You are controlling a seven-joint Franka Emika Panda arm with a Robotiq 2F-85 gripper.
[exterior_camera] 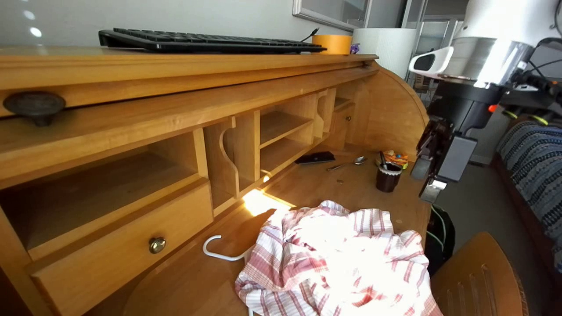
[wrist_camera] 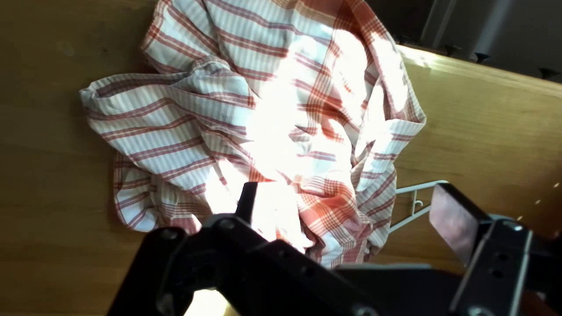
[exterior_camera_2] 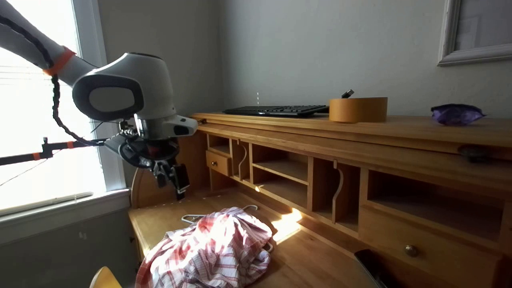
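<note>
A crumpled red-and-white plaid shirt (exterior_camera: 337, 263) lies in a heap on the desk, partly washed out by sunlight. From under it pokes the hook of a white hanger (exterior_camera: 218, 253); in the wrist view another part of the hanger (wrist_camera: 419, 208) shows beside the cloth. My gripper (exterior_camera: 429, 181) hangs in the air above the desk's side, clear of the shirt. In the wrist view its fingers (wrist_camera: 455, 221) stand wide apart, open, with the shirt (wrist_camera: 237, 105) below and nothing held. Much of the hanger is hidden by the cloth.
A dark cup (exterior_camera: 388, 177) with a pen, a spoon (exterior_camera: 347, 164) and a colourful packet (exterior_camera: 396, 158) stand at the far desk end. Cubbyholes line the back. A chair (exterior_camera: 482, 279) sits at the front. A phone (exterior_camera_2: 372, 266) lies below a drawer.
</note>
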